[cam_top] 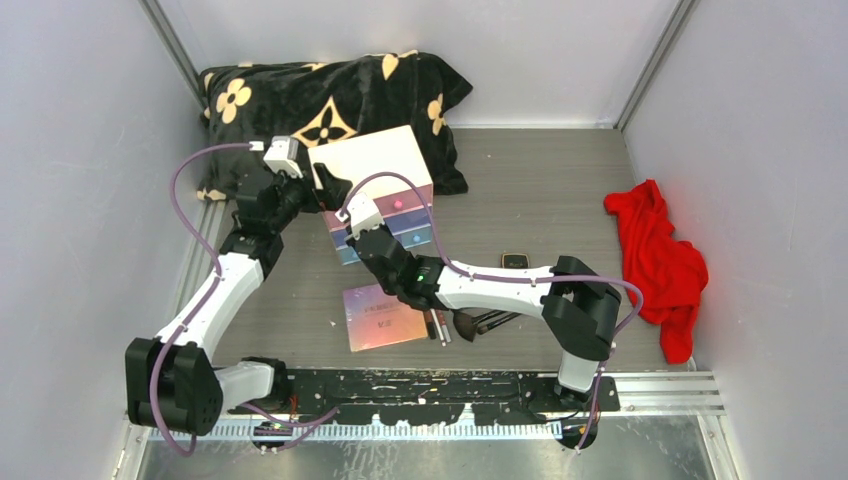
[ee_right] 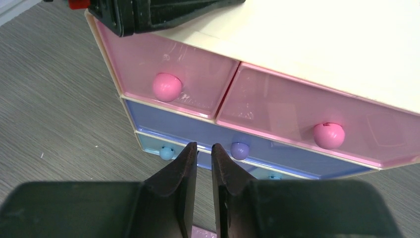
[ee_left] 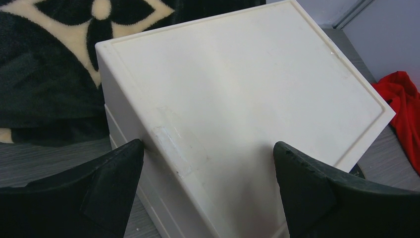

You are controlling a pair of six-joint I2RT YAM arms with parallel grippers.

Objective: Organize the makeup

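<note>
A white drawer organizer (cam_top: 365,155) with pink, purple and blue drawers stands at the back. My left gripper is open over its top left corner, a finger either side of the edge region. My right gripper faces the drawer fronts, its fingertips close together with a narrow gap, below the pink drawer (ee_right: 190,64) and near the purple knob (ee_right: 239,151); nothing shows held. In front of the organizer lie a palette (cam_top: 384,320), slim items (cam_top: 443,332), brushes (cam_top: 495,322) and a small compact (cam_top: 515,260), partly behind the right arm.
A black patterned blanket (cam_top: 250,100) lies behind the organizer. A red cloth (cam_top: 650,260) lies at the right. Bare floor is free at the back right.
</note>
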